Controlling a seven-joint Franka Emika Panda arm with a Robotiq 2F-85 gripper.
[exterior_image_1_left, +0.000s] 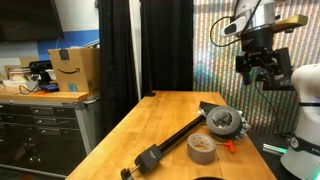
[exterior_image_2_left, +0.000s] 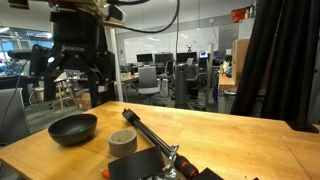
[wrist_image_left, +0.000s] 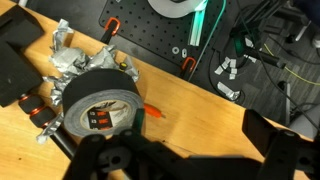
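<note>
My gripper hangs in the air over the table's right edge, its fingers wide apart. In the wrist view, two dark fingers show far apart at the bottom, with bare wood between them. A tan tape roll lies on the table, below and to the left of the gripper. Behind it sits a larger grey roll, beside a long black bar. The wrist view has a dark-edged tape roll among crumpled foil, close to the left finger.
A black bowl stands on the table left of the tape roll. A small orange-red item lies beside the rolls. Cables run off the table's edge. The table's far part is clear.
</note>
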